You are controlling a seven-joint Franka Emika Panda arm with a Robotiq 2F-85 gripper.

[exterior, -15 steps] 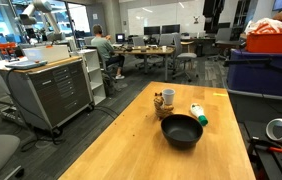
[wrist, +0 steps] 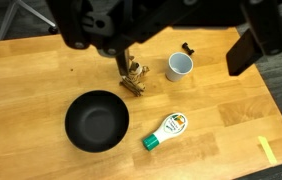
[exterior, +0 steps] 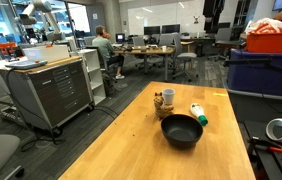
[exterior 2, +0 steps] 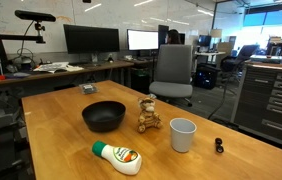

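On the wooden table stand a black bowl (wrist: 97, 121), a white cup (wrist: 179, 67), a small brown plush toy (exterior 2: 148, 115) and a white bottle with a green cap (exterior 2: 117, 157), lying on its side. The toy sits between bowl and cup, partly covered by my gripper's dark body in the wrist view. High above the table, my gripper is open and touches none of these things. In exterior view 1 only a dark part of it shows at the top edge. The bowl looks empty.
A small black object (exterior 2: 219, 145) lies beyond the cup. A yellow strip (wrist: 267, 150) marks the table near one edge. Much of the wooden table (exterior: 111, 150) is bare. A grey drawer cabinet (exterior: 61, 92) and an office chair (exterior 2: 174, 75) stand off the table.
My gripper and the things on the table look unmoved. Only the person in the background has shifted slightly.
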